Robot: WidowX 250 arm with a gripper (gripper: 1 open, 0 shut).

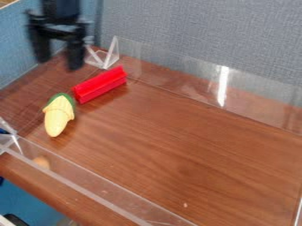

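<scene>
The dark gripper (56, 44) is blurred at the top left, raised above the wooden surface, its fingers apart and open. A red bar (99, 85) lies below it and to the right. A yellow corn cob toy (58, 121) with a green husk lies farther forward on the left.
The wooden table (183, 150) is clear in the middle and right. Transparent walls line its back and front-left edges, with white brackets at the left corners. A grey panel stands behind.
</scene>
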